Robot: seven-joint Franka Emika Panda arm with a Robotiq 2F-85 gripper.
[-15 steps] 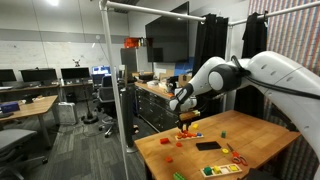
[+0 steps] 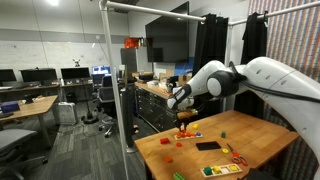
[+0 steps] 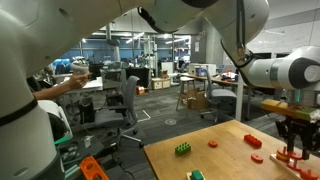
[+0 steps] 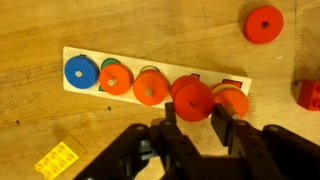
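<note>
In the wrist view my gripper is shut on a red disc (image 4: 194, 100), which hangs above a pale wooden peg board (image 4: 130, 59). The board carries a blue disc (image 4: 81, 71) at its left end, then two orange-red discs with pegs through them (image 4: 115, 79). Under and beside the held disc, other red discs (image 4: 233, 100) overlap the board's right part, and how they sit on their pegs is hidden. The second exterior view shows the gripper (image 3: 293, 138) low over the board at the right edge.
A loose red disc (image 4: 263, 24) lies beyond the board, with a red block (image 4: 309, 95) at the right. A yellow block (image 4: 59, 158) is at the lower left. A green block (image 3: 182, 149) stands apart on the table (image 3: 225, 155). Bare wood surrounds the board.
</note>
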